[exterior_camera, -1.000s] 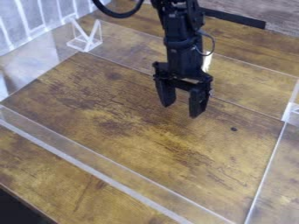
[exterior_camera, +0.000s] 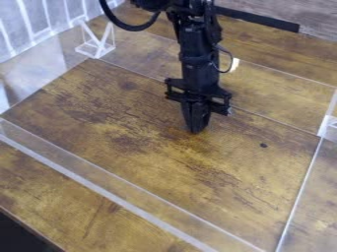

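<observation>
My black gripper hangs low over the wooden surface, near the middle of the camera view. Its fingers point down and sit close together, shut, with nothing visible between them. A small pale object is partly visible behind the arm to the right; what it is, I cannot tell.
Clear plastic walls border the wooden area on several sides. A white bracket stands at the upper left. A tiny dark speck lies right of the gripper. The surface around the gripper is otherwise clear.
The gripper has moved down and slightly left, and its two fingers, apart earlier, have come together.
</observation>
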